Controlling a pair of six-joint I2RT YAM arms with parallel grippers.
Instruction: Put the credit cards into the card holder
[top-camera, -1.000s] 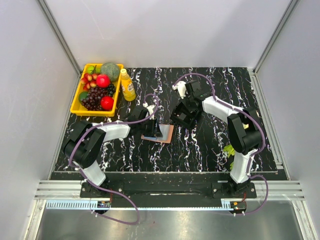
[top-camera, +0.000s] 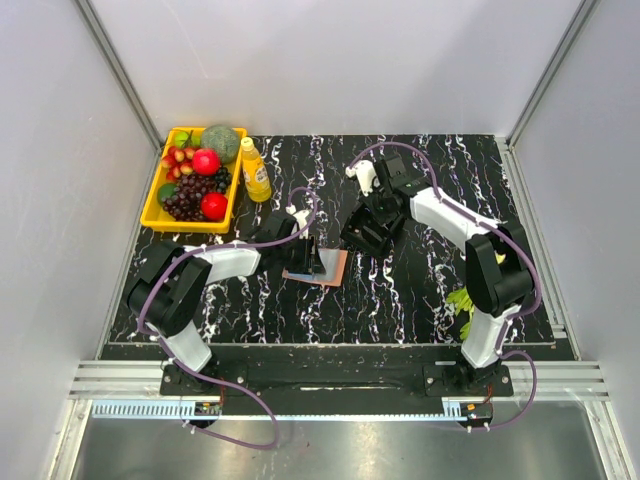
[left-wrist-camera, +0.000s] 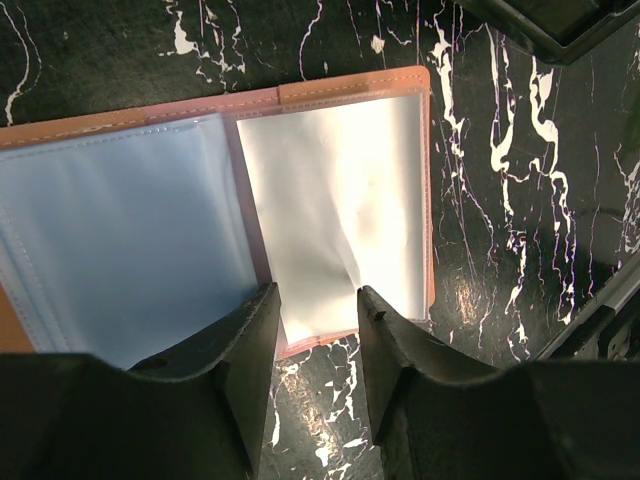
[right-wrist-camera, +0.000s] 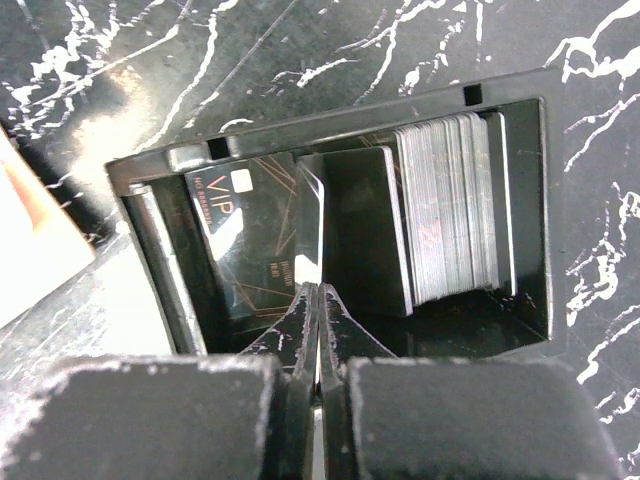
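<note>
A tan card holder (left-wrist-camera: 425, 200) lies open in the left wrist view, with a blue sleeve (left-wrist-camera: 120, 230) on the left and a white panel (left-wrist-camera: 335, 200) on the right. My left gripper hovers over it, part open, nothing seen between its fingers. In the right wrist view a black case (right-wrist-camera: 545, 220) holds a stack of cards (right-wrist-camera: 445, 205) and a dark VIP card (right-wrist-camera: 245, 225). My right gripper is shut over the case, at the edge of the VIP card and the card beside it; no grasped card is clear between its tips.
A yellow fruit basket (top-camera: 155, 215) and a yellow bottle (top-camera: 255, 175) stand at the back left. Yellow items (top-camera: 460, 300) lie partly under the right arm. The front of the table between the arms is clear.
My right arm's elbow has shifted slightly toward the right. The left arm and the objects show no visible change.
</note>
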